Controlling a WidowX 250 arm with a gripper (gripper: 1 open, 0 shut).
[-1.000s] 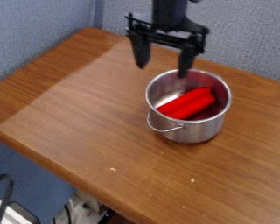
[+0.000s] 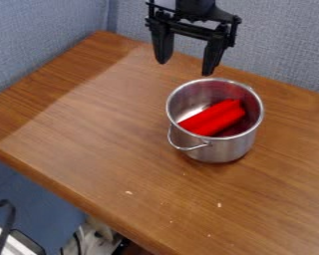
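A steel pot [image 2: 215,149] with a wire handle stands on the right half of the wooden table. A red object [image 2: 211,119] lies inside it. My black gripper [image 2: 186,58] hangs above and behind the pot at the top of the view, open, with nothing between its fingers.
The table's left and middle are clear. Grey padded panels [image 2: 36,40] stand along the back and left. The table's near left edge drops to a blue floor, where some cables lie.
Over the last second my gripper has risen a little, still open. The pot and the red object have not moved.
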